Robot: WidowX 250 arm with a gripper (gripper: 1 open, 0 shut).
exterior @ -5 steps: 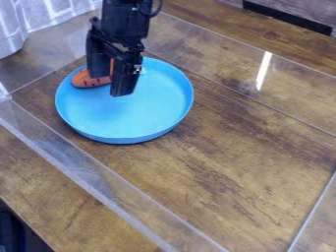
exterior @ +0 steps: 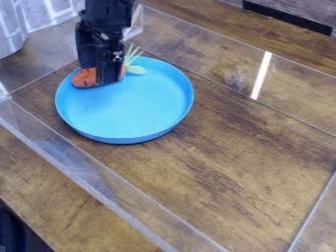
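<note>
A blue plate (exterior: 132, 110) rests on the wooden table in the upper left of the camera view. An orange carrot (exterior: 86, 80) with pale green leaves lies at the plate's back left. My black gripper (exterior: 105, 67) is open over the carrot, its fingers reaching down around it and partly hiding it; whether they touch it I cannot tell.
Clear plastic edges run along the table's left and lower left. A crumpled white plastic item (exterior: 19, 25) sits at the top left. The right and front of the wooden table (exterior: 243, 157) are bare.
My gripper has moved left and slightly back, from over the plate onto the carrot's position. The green leaves now show more to the right of the gripper.
</note>
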